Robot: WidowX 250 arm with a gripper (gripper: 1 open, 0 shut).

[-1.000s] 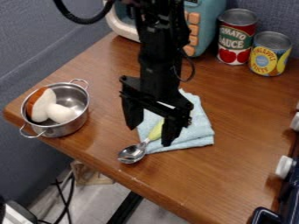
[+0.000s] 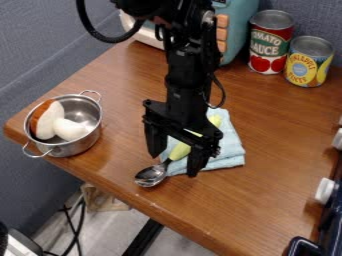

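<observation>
My black gripper (image 2: 179, 146) hangs low over a folded pale blue cloth (image 2: 223, 153) in the middle of the table. A yellow object (image 2: 179, 152) lies on the cloth under the gripper, partly hidden by it; a metal spoon head (image 2: 150, 175) sticks out toward the front, past the cloth. Its fingers appear apart, around the yellow part, but whether they grip it is unclear. A steel pot (image 2: 78, 141) with white items and something orange stands at the left.
A tomato can (image 2: 270, 45) and a yellow can (image 2: 309, 63) stand at the back right, beside a teal appliance (image 2: 229, 30). Dark equipment with white knobs (image 2: 323, 190) borders the right edge. The table's right middle is clear.
The gripper has shifted slightly lower over the spoon and cloth. The other objects look unmoved.
</observation>
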